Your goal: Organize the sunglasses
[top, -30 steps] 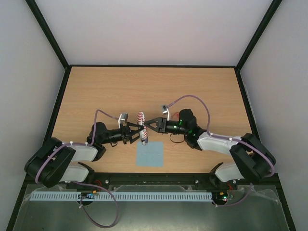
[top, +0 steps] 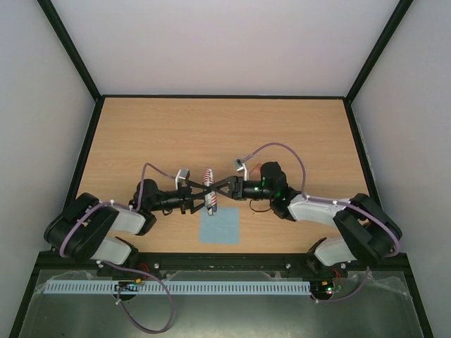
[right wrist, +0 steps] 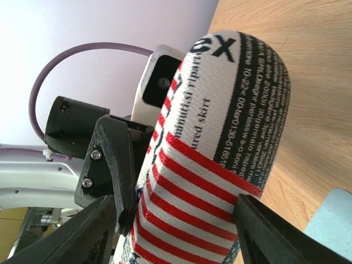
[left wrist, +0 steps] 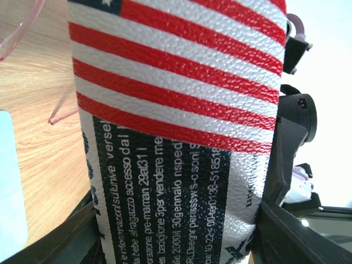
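A long sunglasses case (top: 209, 191) with red and white stripes and black lettering stands between my two grippers, near the front of the table. My left gripper has its fingers (left wrist: 69, 242) against both sides of the case, shut on it. From the other side, the fingers (right wrist: 269, 231) of my right gripper straddle the case; whether both press on it is hard to tell. Behind the right gripper, pinkish sunglasses (top: 255, 170) lie partly hidden. No opening shows in the case.
A light blue cloth (top: 219, 229) lies flat on the wooden table (top: 218, 134) below the case. Near the right gripper a thin dark loop (top: 259, 209) shows. The back half of the table is bare.
Over the last second the case and left gripper moved slightly right and toward the front. Since a second ago the case and right gripper have shifted a little toward the front of the table; the left arm has moved too.
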